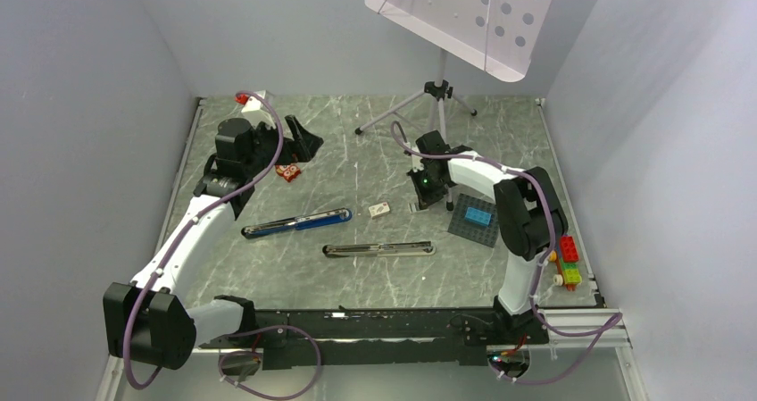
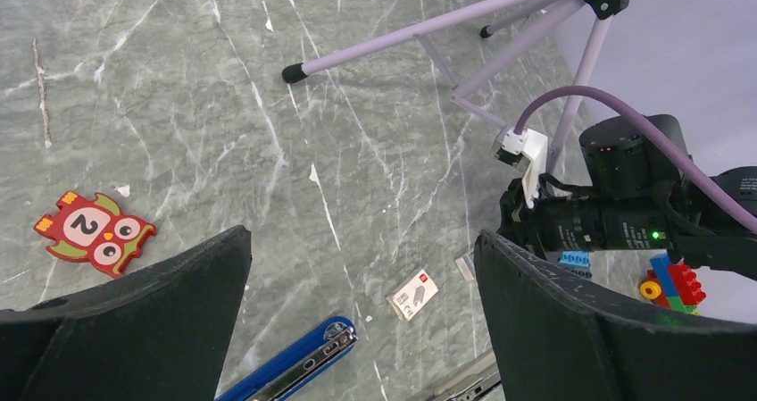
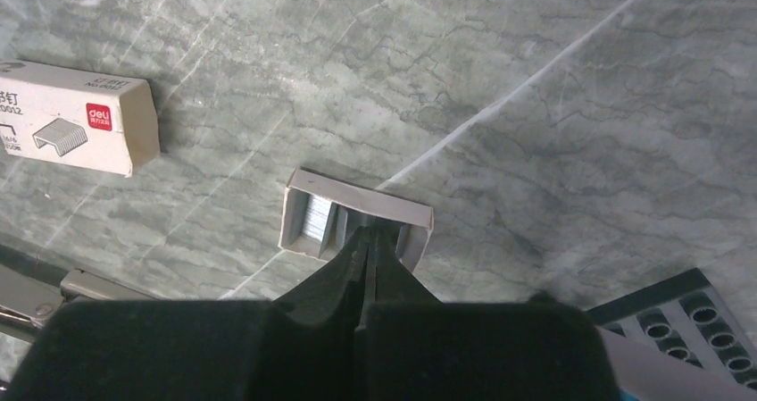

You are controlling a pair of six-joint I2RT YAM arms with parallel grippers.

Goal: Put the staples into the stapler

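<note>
Two open staplers lie on the front table: a blue one at left and a grey one at centre. A closed staple box lies left of an open box tray holding staples. My right gripper is shut, its tips at the tray; whether anything thin is between them is hidden. My left gripper stands open and empty, raised above the table's left part.
A dark brick plate with a blue brick lies right of the tray. An owl toy lies at left. A stand's legs occupy the back; toy bricks sit far right.
</note>
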